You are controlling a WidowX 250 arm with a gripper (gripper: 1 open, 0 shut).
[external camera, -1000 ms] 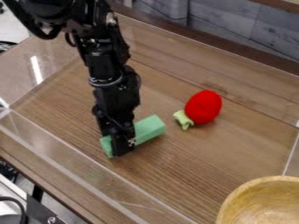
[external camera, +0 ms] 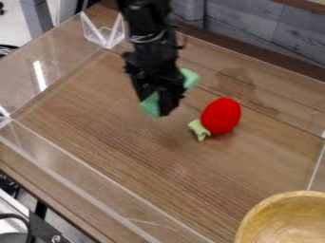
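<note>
The black robot gripper reaches down over the back middle of the wooden table, shut on a green object that is partly hidden behind it. A red oval object with a small pale green piece at its lower left lies to the right of the gripper.
A yellow bowl sits at the bottom right corner. A grey wall runs along the back right. The left and front middle of the table are clear.
The gripper has moved from the front middle of the table toward the back, carrying the green object with it. The red object stays in place.
</note>
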